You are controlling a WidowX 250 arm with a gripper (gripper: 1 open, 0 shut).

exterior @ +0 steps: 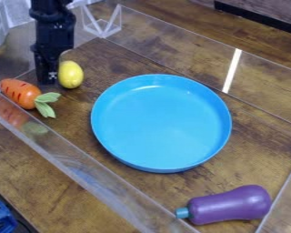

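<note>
My black gripper (50,67) is low at the upper left, just left of a yellow lemon-like toy (70,75). Whether it is open or shut is hard to make out. An orange carrot toy (19,91) with green leaves lies below it, near the clear wall. A large blue plate (162,122) sits in the middle of the wooden surface.
A purple eggplant toy (229,206) lies at the lower right. Clear plastic walls (99,177) bound the lower left side. The wood at upper right is clear, and a small blue object (0,217) shows at the bottom left corner.
</note>
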